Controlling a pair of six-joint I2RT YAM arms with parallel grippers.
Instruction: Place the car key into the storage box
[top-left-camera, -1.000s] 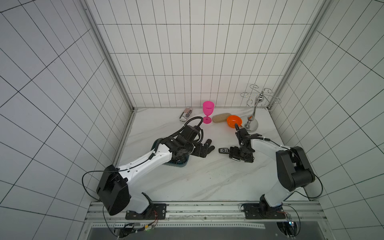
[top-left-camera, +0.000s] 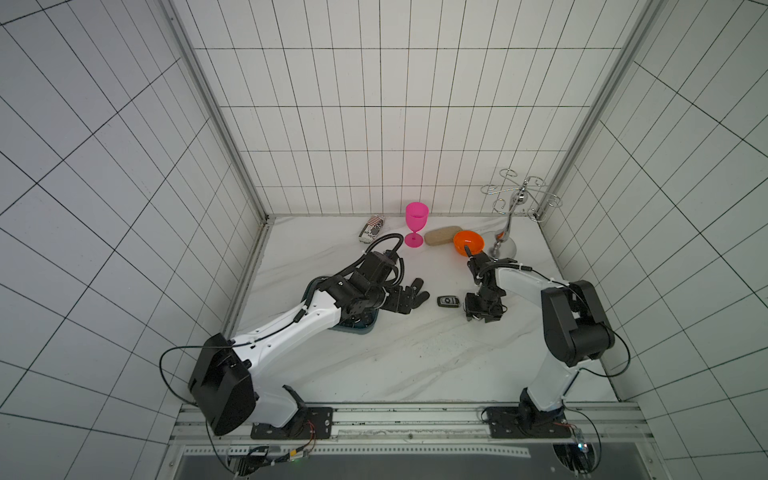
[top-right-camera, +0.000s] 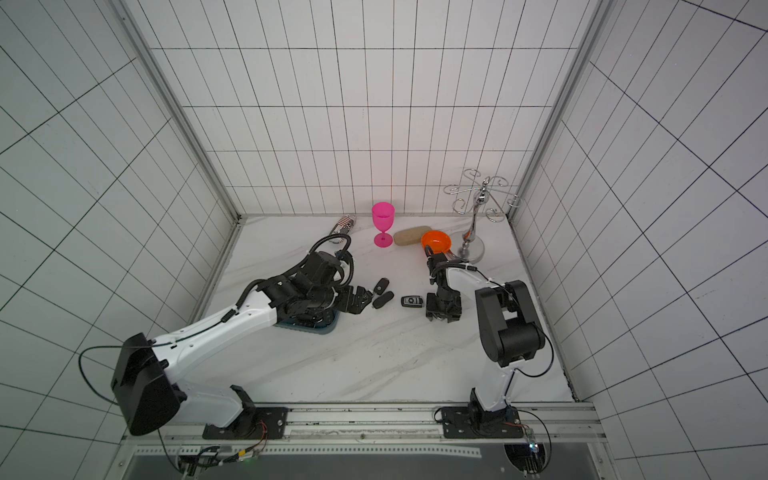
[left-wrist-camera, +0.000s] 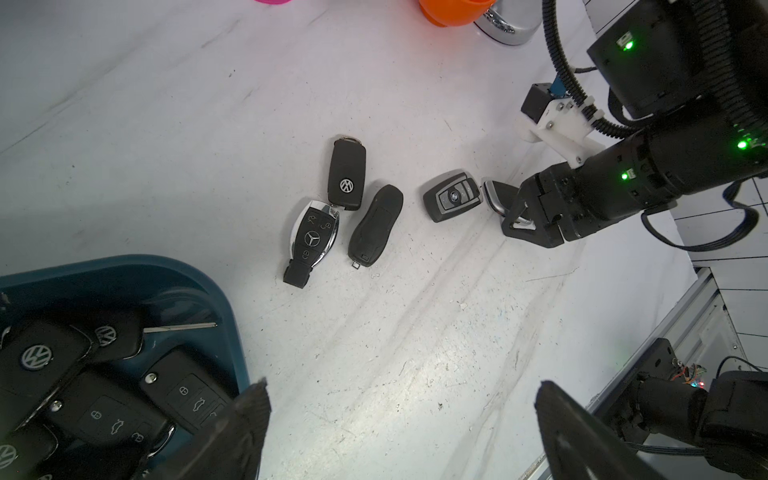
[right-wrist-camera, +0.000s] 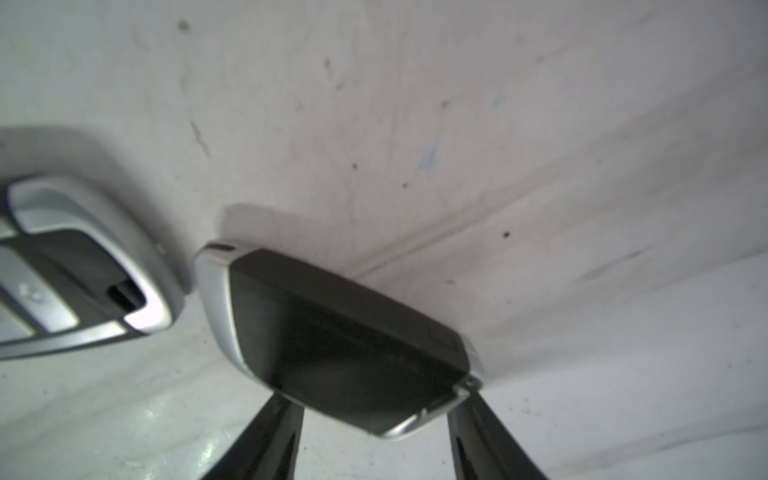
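Note:
A black key with silver trim (right-wrist-camera: 344, 344) lies at the fingertips of my right gripper. Its fingers stand apart near the key's close edge; whether they touch it is unclear. In the left wrist view, that gripper partly hides this key (left-wrist-camera: 499, 195). Just left of it lies a silver-and-black key (left-wrist-camera: 453, 195). Farther left are a VW key (left-wrist-camera: 347, 172), a Mercedes key (left-wrist-camera: 313, 237) and a plain black key (left-wrist-camera: 376, 226). The blue storage box (left-wrist-camera: 204, 289) holds several keys. My left gripper is open and empty, above the table beside the box.
At the back stand a pink goblet (top-left-camera: 416, 217), an orange bowl (top-left-camera: 469, 242), a tan oblong object (top-left-camera: 442, 235) and a silver metal stand (top-left-camera: 504, 246). A striped item (top-left-camera: 371, 229) lies at the back left. The front middle of the table is clear.
My right gripper's fingers have come closer together, and its arm has shifted slightly left. The left arm has barely moved. The goblet and bowl stay where they were.

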